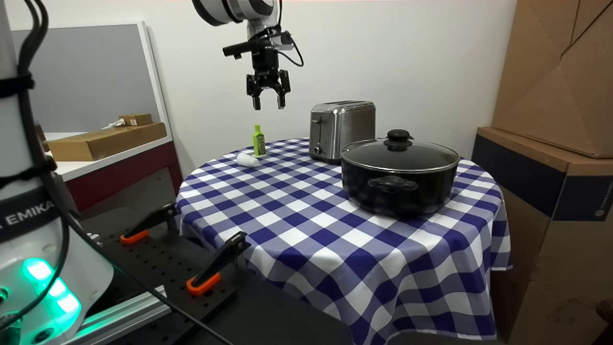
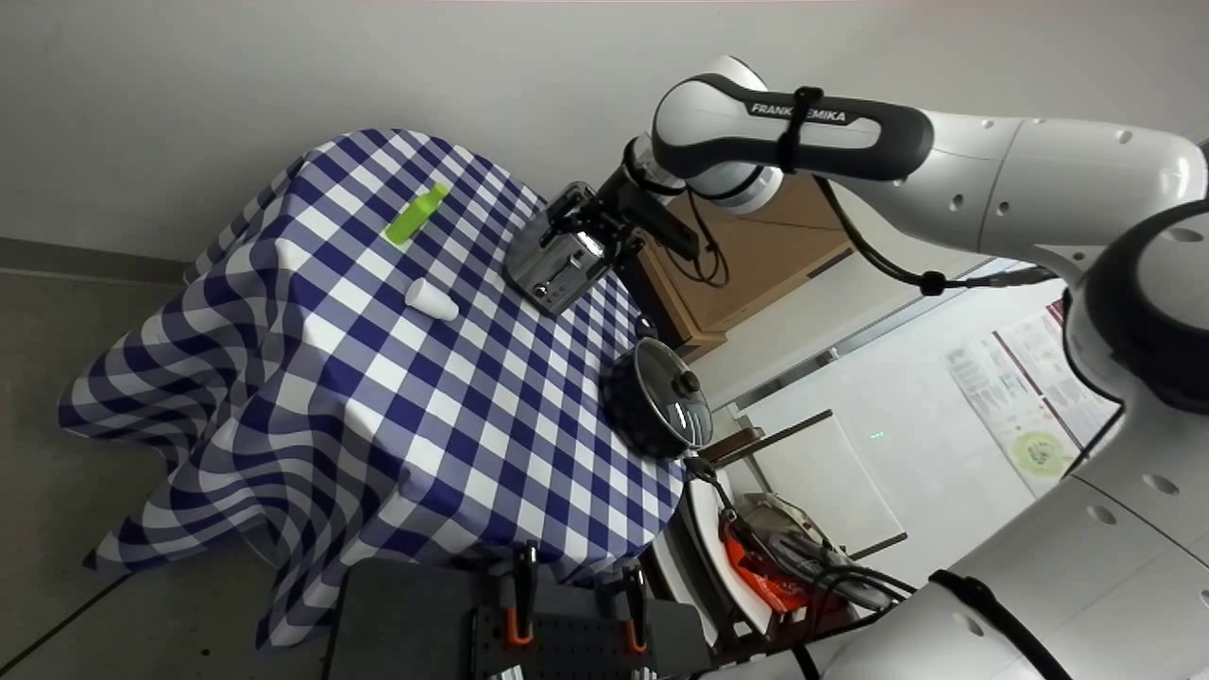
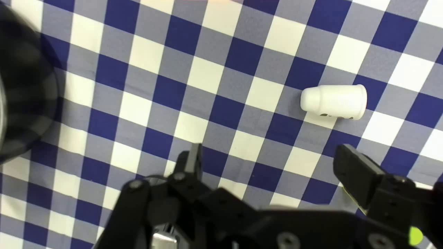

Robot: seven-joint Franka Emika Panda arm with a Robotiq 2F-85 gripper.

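Observation:
A white cup-shaped piece (image 3: pixel 333 101) lies on its side on the checkered cloth, its wider end pointing right in the wrist view. In exterior view 1 the same white piece (image 1: pixel 247 160) rests close to an upright green bottle (image 1: pixel 259 142). My gripper (image 1: pixel 268 103) hangs high above the table, pointing down. Its two fingers stand wide apart, and only tablecloth shows between them in the wrist view. The white piece is clear of both fingers. Much of the bottle is hidden behind the gripper in the wrist view.
A steel toaster (image 1: pixel 352 129) stands at the back of the table. The black lidded pot (image 1: pixel 396 192) occupies the right side. Two clamps with orange ends sit at the near left edge. The cloth's middle and front left are otherwise bare.

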